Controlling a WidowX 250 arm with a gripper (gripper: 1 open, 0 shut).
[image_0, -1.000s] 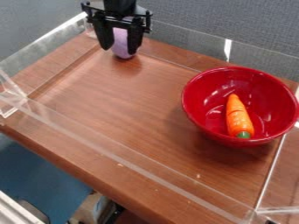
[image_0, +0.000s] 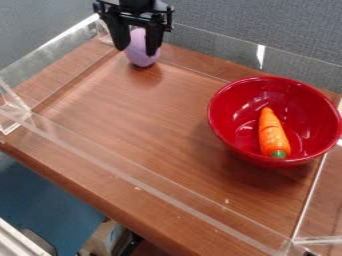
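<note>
My black gripper is at the top left of the camera view, its two dark fingers apart just above and in front of a purple object standing at the back of the wooden table. Whether the fingers touch that object cannot be told. A red bowl sits on the right, with an orange carrot with a green tip lying inside it.
Clear plastic walls border the wooden tabletop. A grey padded wall stands behind it. The middle and front left of the tabletop are clear.
My gripper has risen slightly from in front of the purple object. The bowl and carrot are unchanged.
</note>
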